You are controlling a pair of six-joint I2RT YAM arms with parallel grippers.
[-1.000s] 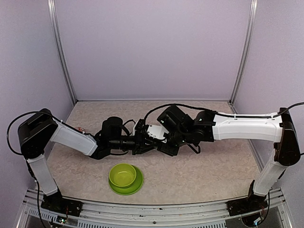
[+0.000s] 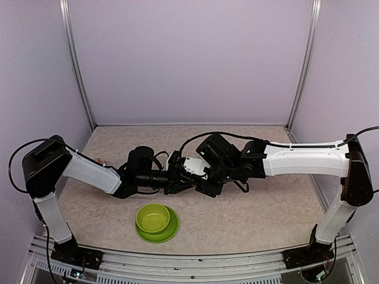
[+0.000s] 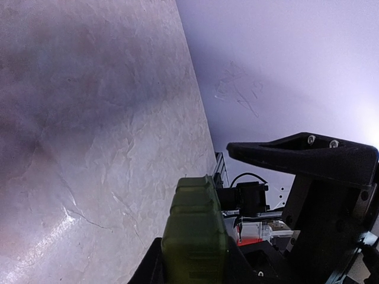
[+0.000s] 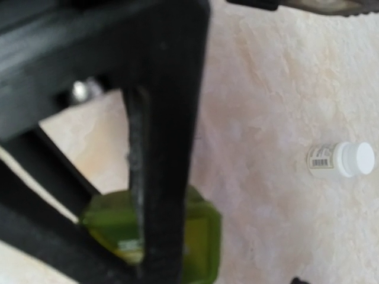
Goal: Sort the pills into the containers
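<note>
A translucent green pill case (image 3: 198, 231) rises between the black fingers of my left gripper, which is shut on it. In the right wrist view, a large black finger (image 4: 172, 148) crosses in front of the green case, hiding part of it. My right gripper (image 2: 204, 184) meets the left one above the middle of the table; its fingers look apart in the left wrist view. A white pill bottle (image 4: 339, 160) with a label stands upright on the table. No loose pills can be made out.
A yellow-green bowl (image 2: 153, 218) sits on a green plate (image 2: 170, 231) at the front, left of centre. A small red item (image 2: 100, 161) shows behind the left arm. The table's front right (image 2: 266, 219) is clear.
Both arms hold nearly the same pose in the top view. The bowl and plate have not moved.
</note>
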